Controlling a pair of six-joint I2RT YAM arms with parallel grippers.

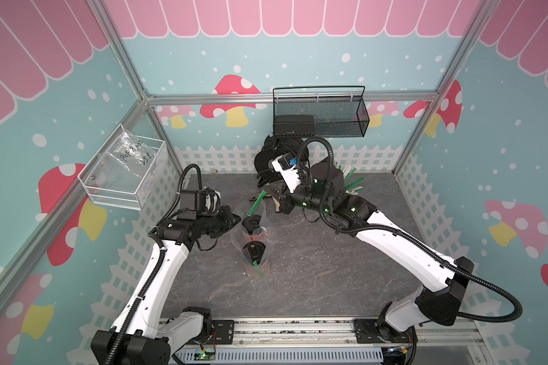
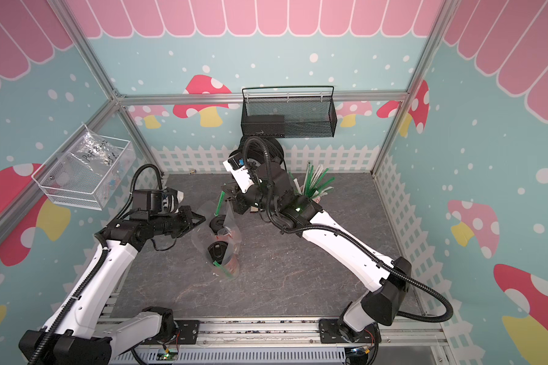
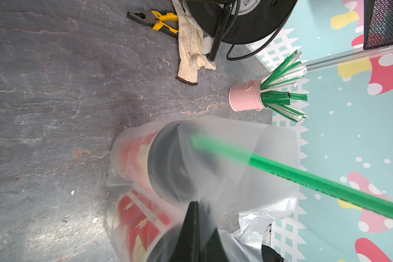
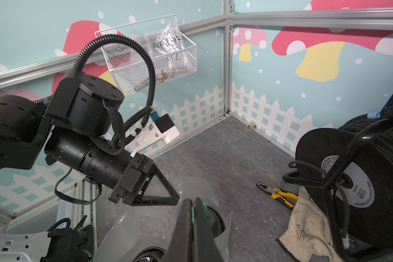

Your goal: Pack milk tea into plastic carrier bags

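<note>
A clear plastic bag (image 1: 271, 239) holds two drinks with black lids, one at the back and one at the front. A green-wrapped straw (image 3: 318, 184) sticks out of the bag's mouth; another green end (image 1: 255, 264) shows low at the front. My left gripper is shut at the bag's left rim, with film gathered at its fingertips. Over the far right side of the bag, my right gripper is shut, film behind its tips. Whether film lies between those tips is unclear.
At the back are a cable reel (image 4: 336, 174), pliers (image 4: 279, 194), a glove (image 4: 307, 227) and a pink straw bucket (image 3: 244, 96). A white wire basket (image 1: 124, 173) hangs on the left wall. The table's right side is clear.
</note>
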